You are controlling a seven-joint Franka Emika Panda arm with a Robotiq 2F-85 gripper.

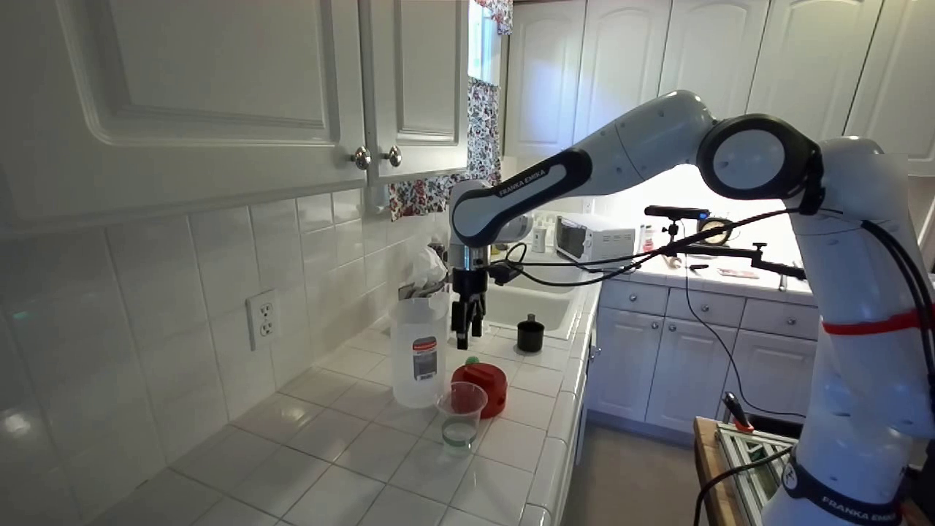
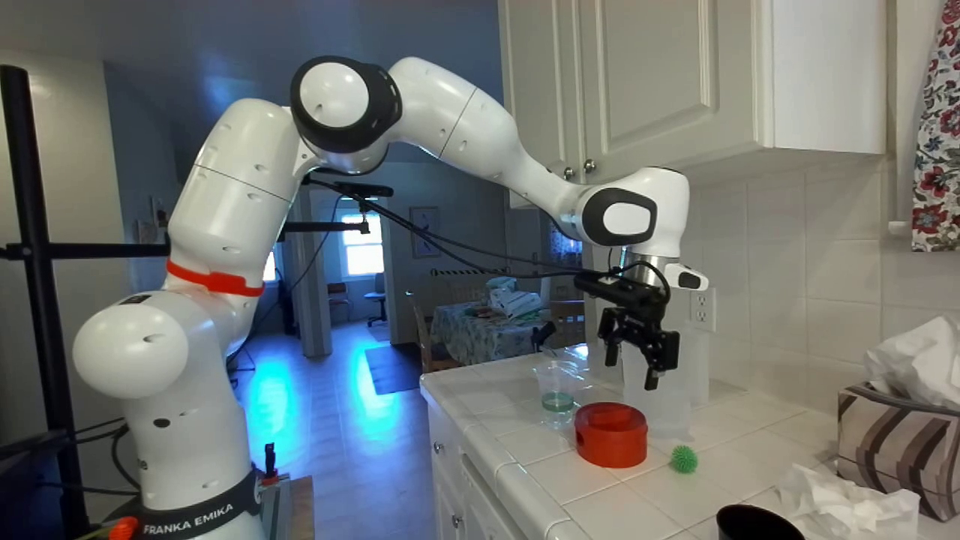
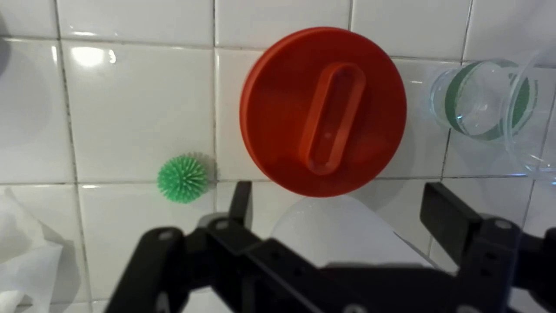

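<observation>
My gripper is open and empty, its two black fingers spread wide and pointing down above the counter. In the wrist view a round red container [image 3: 281, 120] with a raised bar on its lid lies just beyond the fingertips. To its left on the tiles is a spiky green ball [image 3: 182, 179]; to its right stands a clear cup [image 3: 484, 99] with a green band. The white translucent jug [image 1: 412, 351] is close beside the gripper, its shoulder showing between the fingers from above. In the second exterior view the gripper [image 2: 636, 369] hangs higher than the red container [image 2: 611, 436].
A black cup [image 1: 530, 336] stands near the sink [image 1: 535, 307]. Crumpled tissue [image 2: 846, 504] and a striped tissue box [image 2: 900, 441] sit by the wall. Upper cabinets [image 1: 421, 88] overhang the counter. Bare tiles [image 1: 324, 473] extend at the near end.
</observation>
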